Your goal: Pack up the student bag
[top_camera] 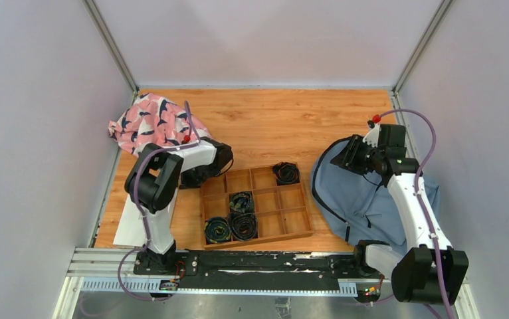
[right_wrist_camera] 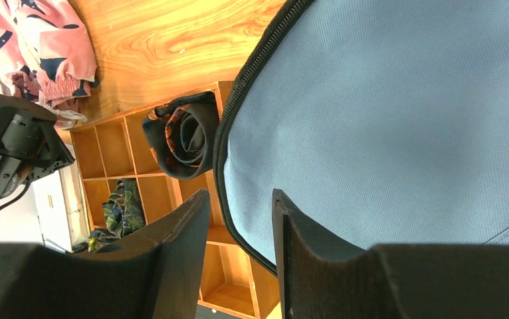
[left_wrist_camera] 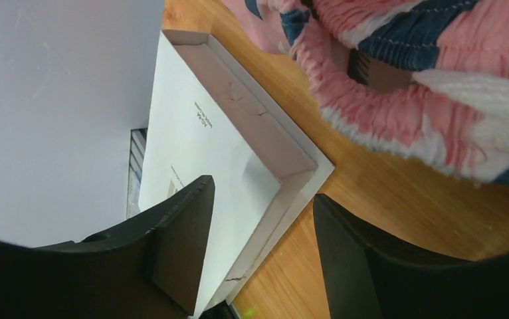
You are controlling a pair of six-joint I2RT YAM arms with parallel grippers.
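My left gripper is part open with nothing between its fingers, above a white book or boxed item (left_wrist_camera: 205, 146) on the table beside a pink patterned cloth (top_camera: 152, 119). My right gripper is part open and empty over the blue bag (top_camera: 371, 206), whose dark zipper edge shows in the right wrist view. A wooden compartment tray (top_camera: 285, 232) holds several dark rolled items, one (top_camera: 285, 173) at its back right.
The table (top_camera: 258, 119) is clear along the back middle. The bag fills the right side, and walls stand close at both sides and the back.
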